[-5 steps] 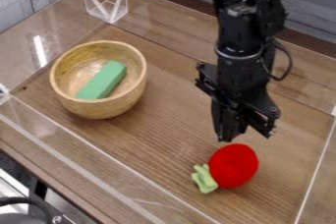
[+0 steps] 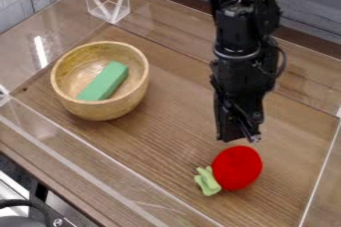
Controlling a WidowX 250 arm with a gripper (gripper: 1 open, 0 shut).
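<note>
My black gripper (image 2: 229, 124) hangs over the wooden table, pointing down, its fingers shut with nothing visible between them. A little below it, toward the front right, lies a red round object (image 2: 238, 167) with a light green piece (image 2: 206, 181) at its lower left. A tan bowl (image 2: 64, 86) at the left holds a green block (image 2: 104, 82).
A clear wire or plastic stand (image 2: 107, 2) is at the back left. The wooden table (image 2: 154, 151) is bare between the bowl and the red object, and to the right of the gripper.
The gripper has turned about its vertical axis and shifted slightly left in view. The red object and the bowl have not moved.
</note>
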